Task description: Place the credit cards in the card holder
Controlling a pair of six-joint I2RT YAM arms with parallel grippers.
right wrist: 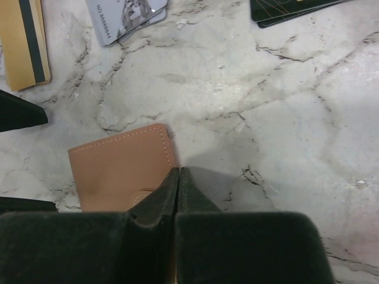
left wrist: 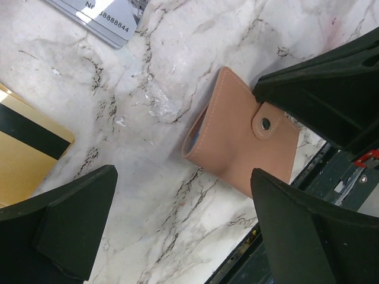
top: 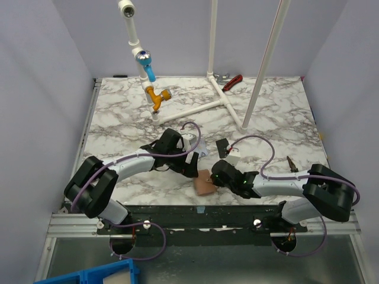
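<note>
The tan leather card holder (top: 205, 184) lies on the marble near the front edge. My left gripper is open over it, with its flap and snap visible. My right gripper is shut with nothing visible between its fingers, its tips at the holder's right side. Gold cards (left wrist: 26, 148) lie at the left in both wrist views. Silver cards (right wrist: 127, 15) lie behind the holder, and dark green cards (right wrist: 296, 9) lie farther right.
White pipe frames (top: 189, 110) with taps stand at the back. A red-handled tool (top: 233, 82) lies there. The front table edge is just beyond the holder; bare marble is to the right.
</note>
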